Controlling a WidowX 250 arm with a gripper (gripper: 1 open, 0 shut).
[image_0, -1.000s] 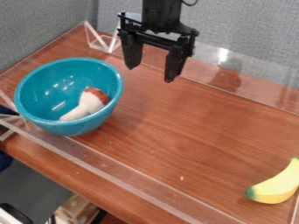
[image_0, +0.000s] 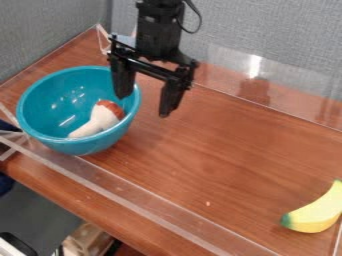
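Observation:
A teal bowl (image_0: 60, 99) on the left of the table holds a white object with a red-orange top (image_0: 94, 122). My black gripper (image_0: 144, 95) hangs open over the bowl's right rim, its two fingers apart with nothing seen between them. A yellow banana (image_0: 317, 210) lies by itself at the right front.
The wooden table (image_0: 214, 165) is otherwise clear in the middle and right of the bowl. A clear plastic border runs along its near edge and back, with grey walls (image_0: 274, 30) behind.
My gripper has moved left and down, from above the back middle of the table to over the bowl's right rim. The bowl and banana look unmoved.

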